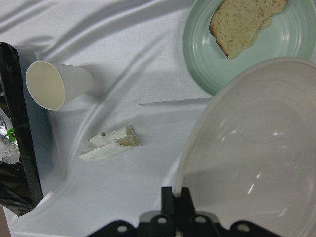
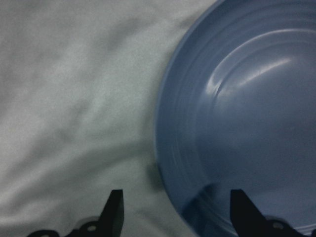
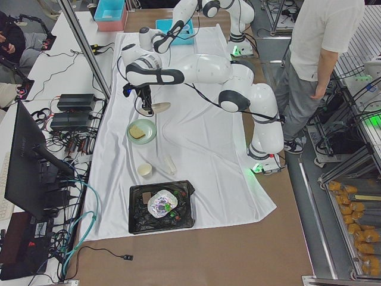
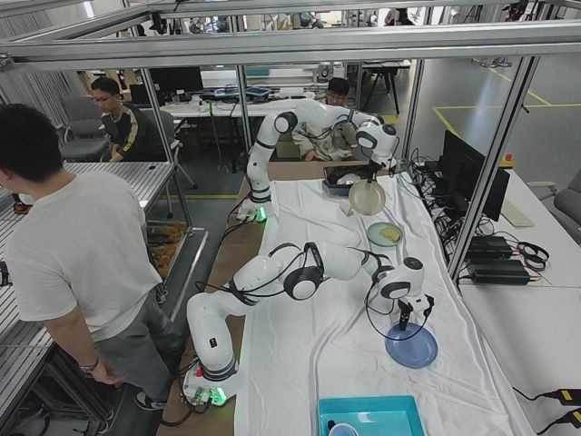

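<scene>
A cream bowl (image 1: 252, 158) hangs from my left gripper, which is shut on its rim above the cloth. Beyond it lies a green plate (image 1: 197, 54) with a bread slice (image 1: 239, 27). A white paper cup (image 1: 74, 84) and a crumpled white paper piece (image 1: 108, 145) lie on the cloth. My right gripper stands open over the left rim of a blue plate (image 2: 256, 113).
A black lined tray (image 3: 137, 220) holding a foil container (image 3: 161, 205) is at one end of the cloth. A blue tray (image 4: 368, 418) is at the other. A person (image 4: 82, 236) stands beside the table.
</scene>
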